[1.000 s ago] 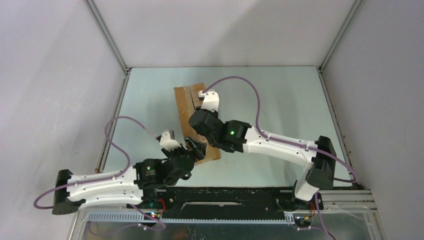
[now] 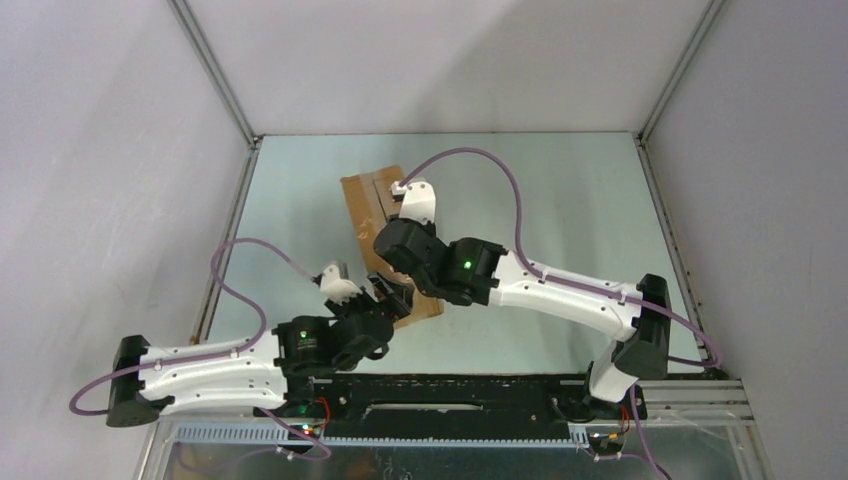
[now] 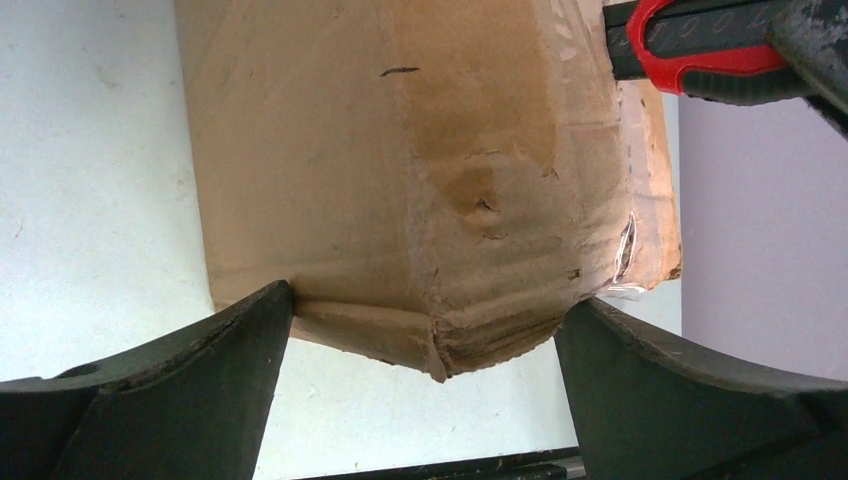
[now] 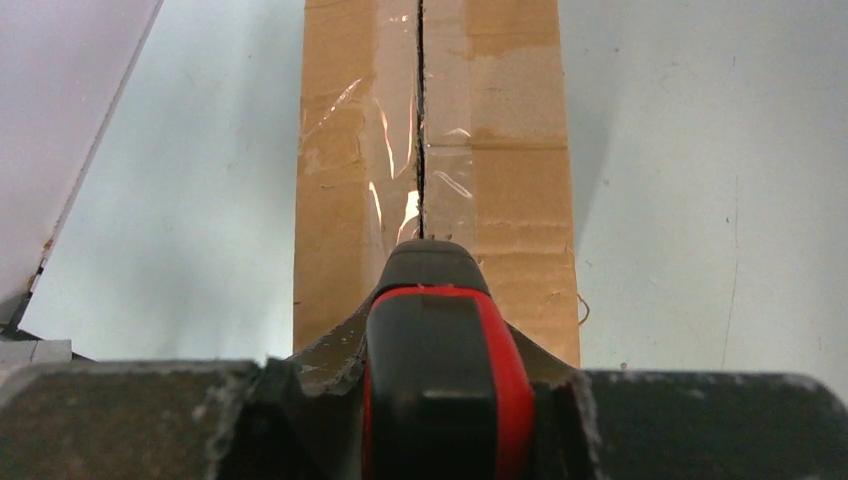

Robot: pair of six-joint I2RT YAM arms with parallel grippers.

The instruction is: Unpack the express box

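Observation:
A brown cardboard box (image 2: 365,215), taped along its top, lies on the table at a slant, partly covered by both arms. Spread wide, my left gripper has one finger on either side of the box's near end; the fingertips look very close to the cardboard. My right gripper is closed around a black and red utility knife (image 4: 432,400) over the box top. Its front end lies over the middle seam, and the blade is hidden. Beyond the knife, a dark narrow slit runs along the taped seam.
Bare table (image 2: 560,220) spreads to the right of the box and behind it. White walls (image 2: 440,60) enclose the left, back and right sides. The two arms stand close together over the box.
The far end of the box has swung slightly left. My right gripper has shifted a little left with it, while the left arm has barely moved.

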